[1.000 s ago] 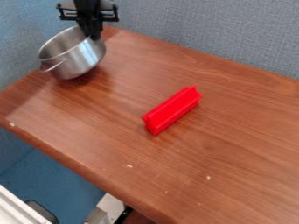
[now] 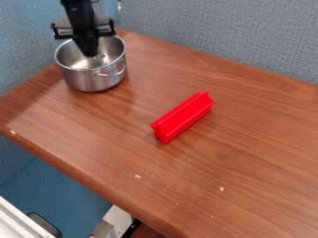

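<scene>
A steel pot (image 2: 96, 76) with a wire handle stands upright on the wooden table at the back left. My black gripper (image 2: 87, 47) reaches down from above into the pot's mouth at its back part. It is shut, with nothing visible between its fingers, though the fingertips are hard to make out. A red elongated block (image 2: 183, 117) lies diagonally near the middle of the table.
The wooden table (image 2: 248, 177) is clear on the right and in front. Blue padded walls stand behind and to the left. A white object (image 2: 19, 223) sits off the table at the lower left.
The pot was tilted about a second ago and now stands upright. My gripper has moved left and lower, into the pot's mouth. The red block has not moved.
</scene>
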